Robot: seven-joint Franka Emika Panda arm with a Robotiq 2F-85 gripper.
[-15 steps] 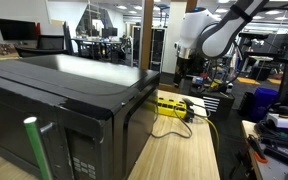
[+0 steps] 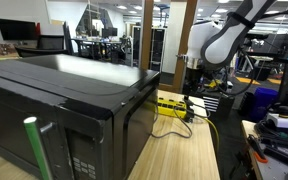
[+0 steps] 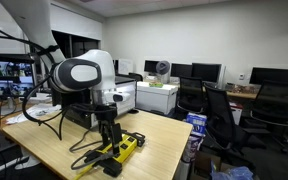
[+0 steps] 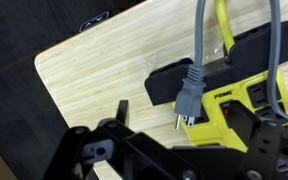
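A yellow and black power strip point(image 4: 224, 100), marked PRIME, lies on the light wooden table. Across it rests a grey plug point(image 4: 189, 98) with bare prongs, its grey cord point(image 4: 199, 40) running up out of the wrist view. My gripper is open above them, and the plug appears in the gap between its fingers, with no grip on it. From the side, the gripper point(image 2: 192, 92) hangs low over the far end of the table beside the yellow strip point(image 2: 168, 108). The arm partly hides the strip point(image 3: 126, 150) in the second exterior view.
A large black microwave-like box point(image 2: 69, 95) fills the left of the table. A yellow cable point(image 4: 223, 25) comes from the strip. Bare tabletop point(image 2: 179, 155) lies in front; the table edge is close on the right. Office chairs point(image 3: 229, 118) stand beyond.
The arm has come down toward the power strip over the last second, bringing the gripper lower. The strip, cords and black box look unmoved.
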